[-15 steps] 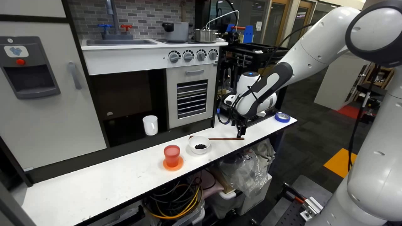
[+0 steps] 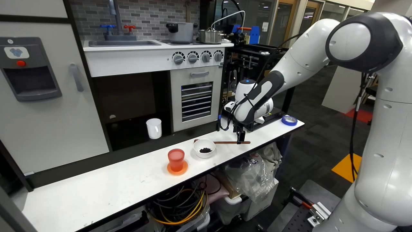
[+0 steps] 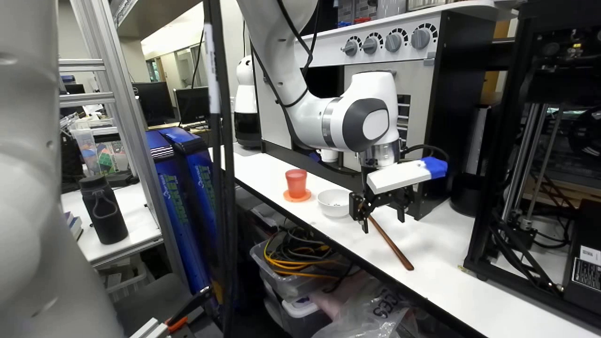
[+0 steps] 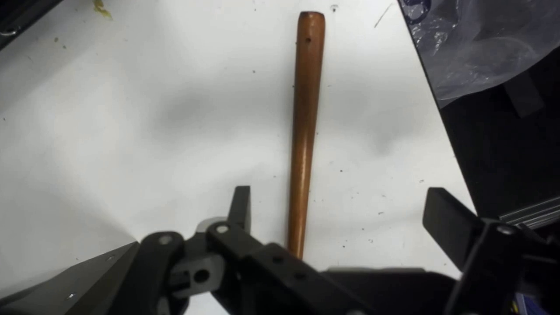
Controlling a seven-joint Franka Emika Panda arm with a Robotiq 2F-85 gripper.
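Observation:
A brown wooden stick (image 4: pixel 306 120), seemingly a spoon's handle, lies on the white counter and reaches behind the white bowl (image 2: pixel 204 148), where its other end is mostly hidden. Small dark bits rest in the bowl. My gripper (image 3: pixel 384 224) is open over the stick; in the wrist view its fingertips (image 4: pixel 241 207) are to the left and right of the wood, touching neither side. A translucent red cup (image 2: pixel 176 159) stands upright on an orange coaster (image 3: pixel 296 196), beside the bowl.
A blue tape roll (image 2: pixel 289 120) sits at the counter's far right end. Behind the counter is the toy kitchen (image 2: pixel 197 96), with a white mug (image 2: pixel 154 128) in its open lower bay. The counter's left part is clear.
The arm has moved left in exterior view 1, bringing my gripper along the stick toward the bowl. The stick, bowl and cup have stayed put.

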